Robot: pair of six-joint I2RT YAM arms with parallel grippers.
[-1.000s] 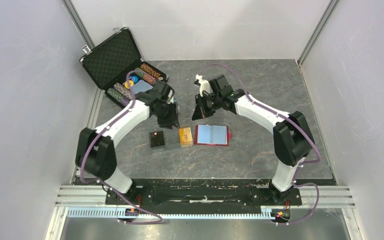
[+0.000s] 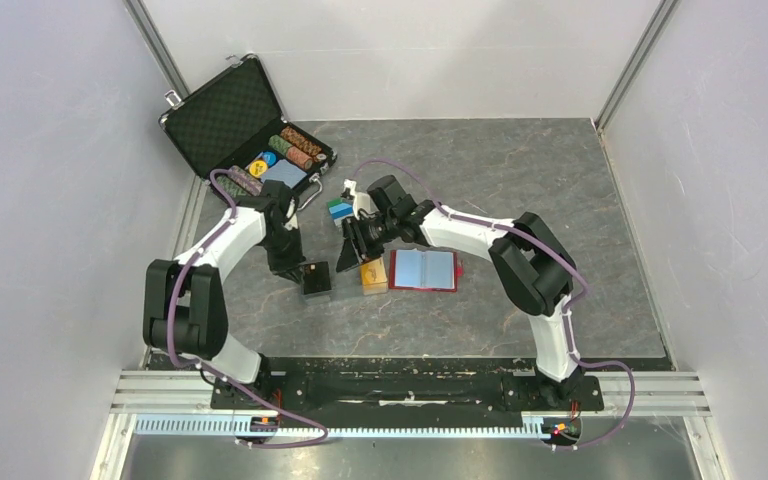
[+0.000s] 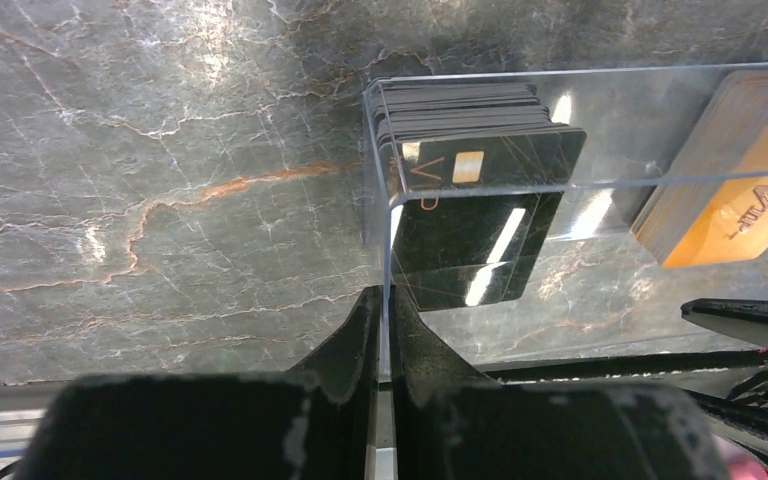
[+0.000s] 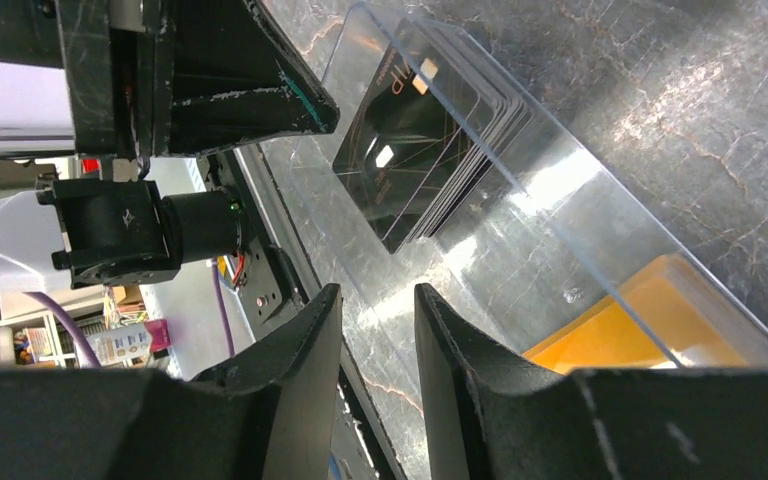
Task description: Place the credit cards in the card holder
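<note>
A stack of black cards (image 3: 485, 215) leans at one end of a clear box (image 4: 520, 180); the top view shows these cards left of centre. At the box's clear corner edge, my left gripper has its fingers close together. That edge lines up between the tips, but a firm hold cannot be told. My right gripper is open beside the box, with a gap between its fingers and nothing held there. Yellow cards (image 2: 373, 276) stand to the right of the black ones. Beyond them an open red card holder (image 2: 425, 270) lies with pale sleeves showing.
Behind the arms stands an open case (image 2: 245, 130) with chips inside. A small blue and green stack (image 2: 340, 209) sits behind the cards. Both arms are crowded over the card boxes, while the table's right side is clear.
My left gripper has moved left and downward to the black cards. The right gripper has also come left and down, and its fingers have spread. The card holder has not moved.
</note>
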